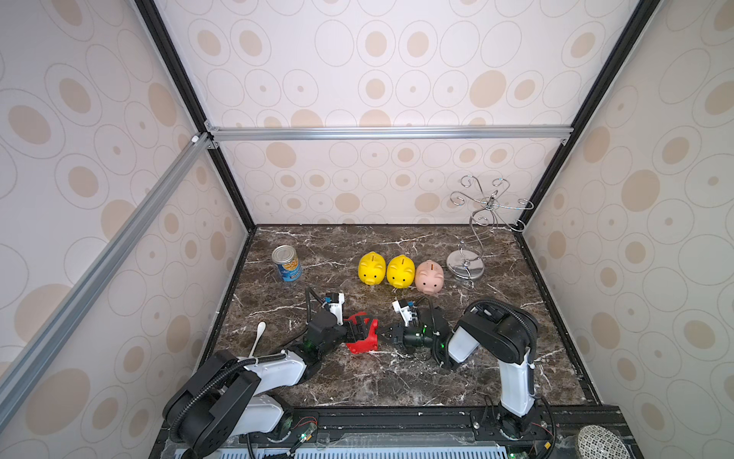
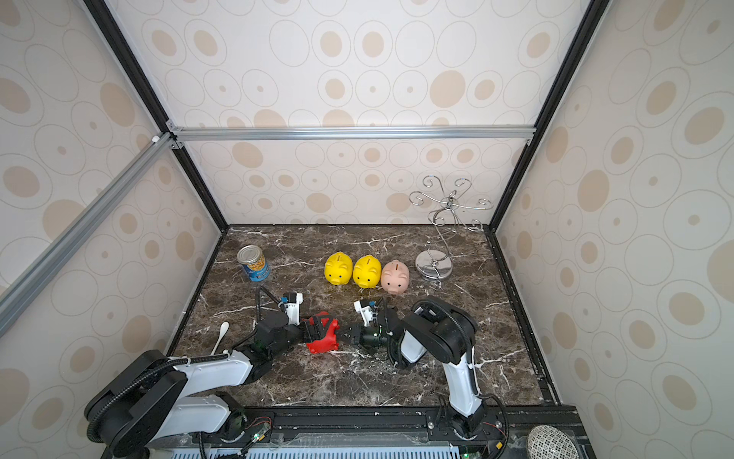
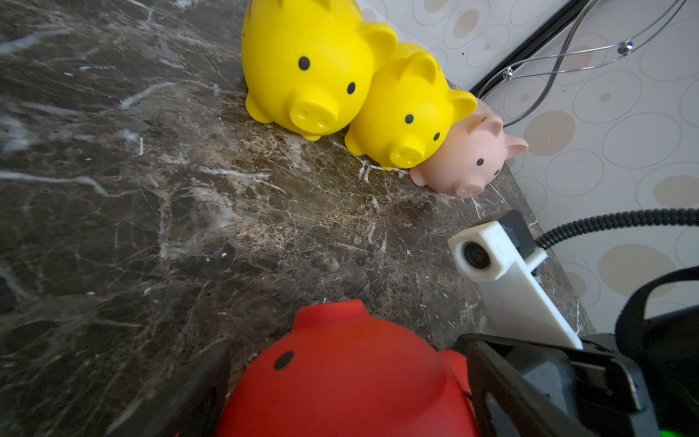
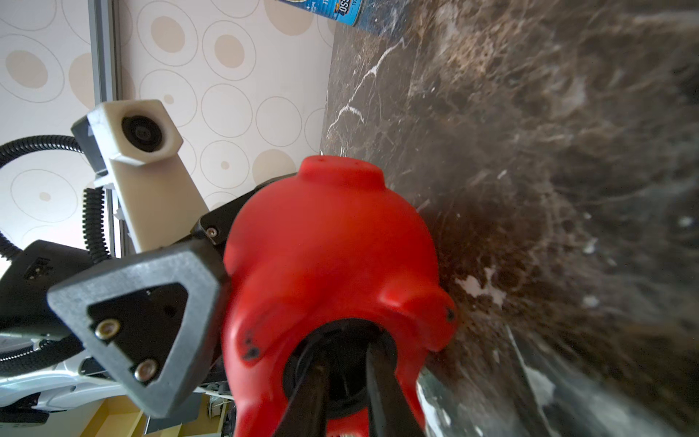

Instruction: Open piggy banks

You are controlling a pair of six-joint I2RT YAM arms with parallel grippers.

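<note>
A red piggy bank (image 1: 360, 340) lies on its side on the marble table, between my left gripper (image 1: 356, 329) and my right gripper (image 1: 388, 332). My left gripper is open, its fingers around the pig's body. My right gripper's fingertips are at the black round plug (image 4: 339, 335) in the pig's belly, slightly parted; whether they touch it is unclear. Two yellow piggy banks (image 1: 371, 269) (image 1: 400, 272) and a pink one (image 1: 429, 277) stand upright in a row behind.
A tin can (image 1: 287, 264) stands at back left, a white spoon (image 1: 260, 332) lies at left. A chrome stand (image 1: 465, 267) stands at back right. Table space is free between can and pigs.
</note>
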